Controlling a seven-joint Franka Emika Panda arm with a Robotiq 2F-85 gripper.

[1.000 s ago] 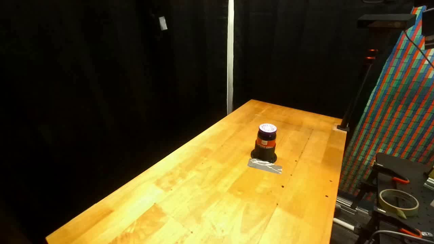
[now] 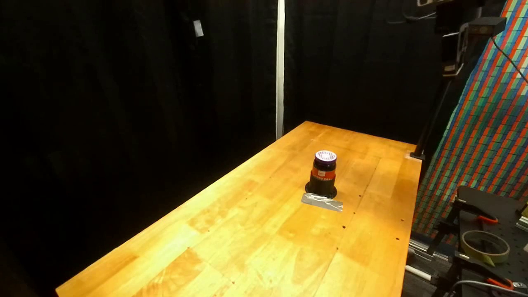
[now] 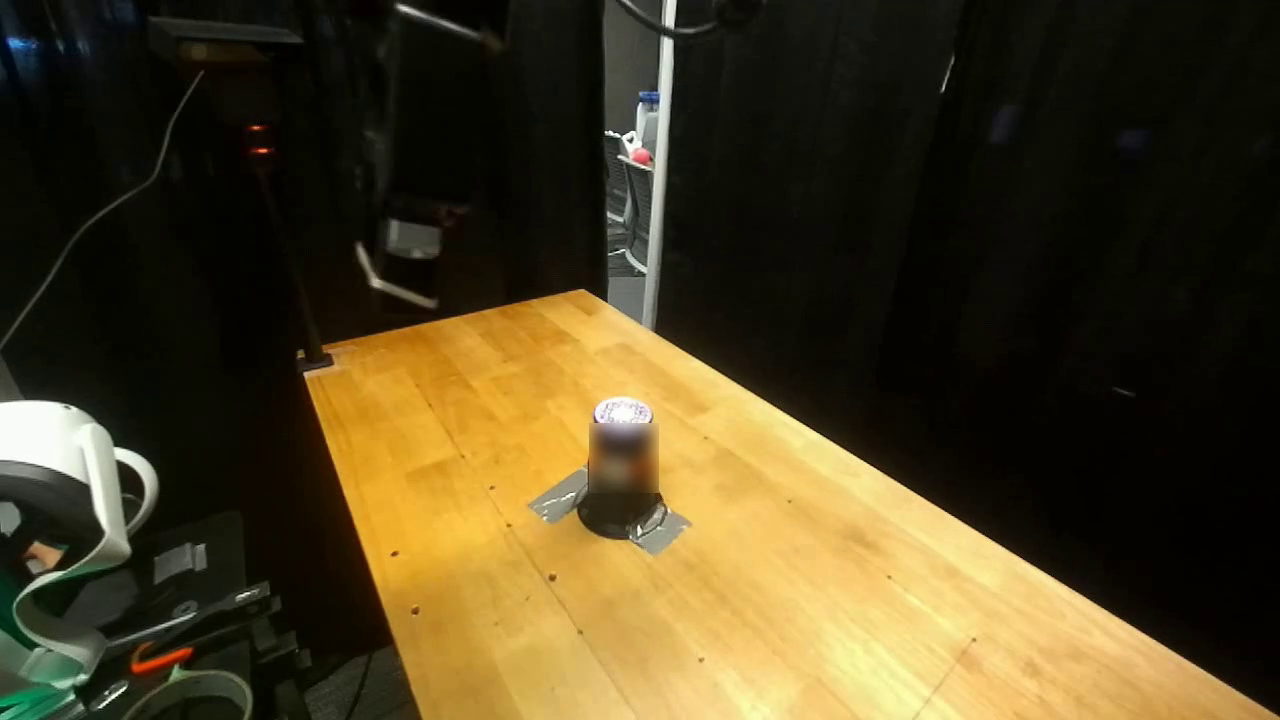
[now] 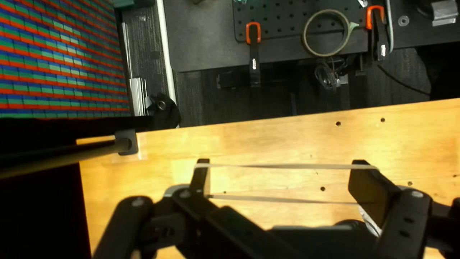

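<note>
A dark jar (image 2: pixel 324 170) with a purple-edged white lid stands upright in a black holder (image 2: pixel 321 188), which is fixed to the wooden table by grey tape (image 2: pixel 322 202). The same jar (image 3: pixel 624 414) has its body blurred in exterior view 2. My gripper is wide open in the wrist view, high over the table and near its edge. A thin pale band (image 4: pixel 276 166) is stretched between its two fingers in two strands, with no other object between them. In exterior view 2 the gripper (image 3: pixel 398 286) hangs at the back left, well apart from the jar.
A dark post (image 4: pixel 125 143) is clamped at the table's corner. Beyond the edge, a black side bench (image 4: pixel 207 39) holds a tape roll (image 4: pixel 327 54) and orange-tipped clamps. The tabletop (image 2: pixel 237 237) around the jar is clear.
The arm has come into exterior view 1 at the upper right, shifting left in front of the lamp post. The jar and its holder stand where they were.
</note>
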